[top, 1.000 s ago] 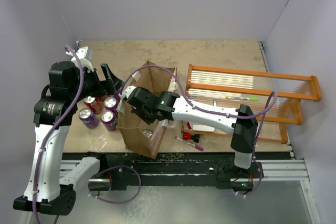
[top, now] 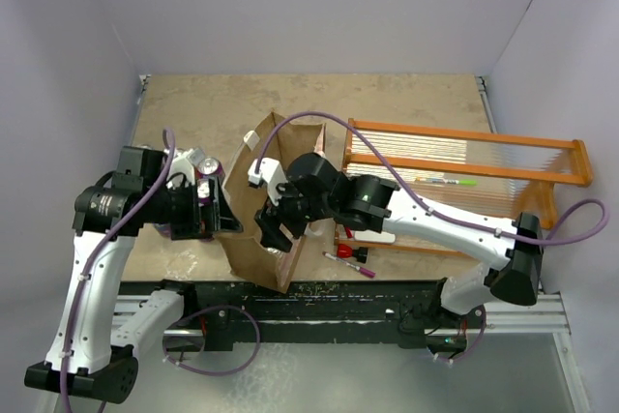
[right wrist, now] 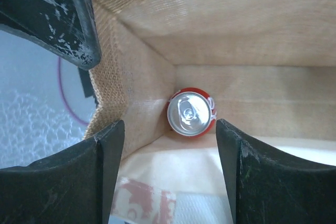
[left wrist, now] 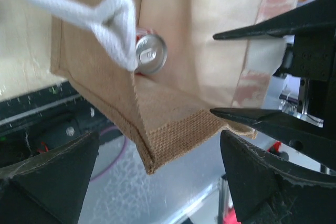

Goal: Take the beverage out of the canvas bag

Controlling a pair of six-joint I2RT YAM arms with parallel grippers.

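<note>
The canvas bag (top: pixel 247 258) stands open in the table's middle, with a beverage can (right wrist: pixel 189 111) lying inside, its silver end facing up. The can (left wrist: pixel 151 53) also shows in the left wrist view beside a white handle. My left gripper (top: pixel 218 215) stands open at the bag's left wall, its black fingers over the rim. My right gripper (top: pixel 276 229) is over the bag's inside, above the can; in the right wrist view its two pads flank the view below the can, apart with nothing between them.
Several cans (top: pixel 211 173) stand left of the bag, partly behind my left arm. A wooden rack (top: pixel 464 134) with pens fills the right side, and a marker (top: pixel 348 264) lies at the front edge. The back of the table is clear.
My left gripper has moved down toward the front, to the bag's left wall. My right gripper has shifted right and toward the front over the bag, covering the can from above.
</note>
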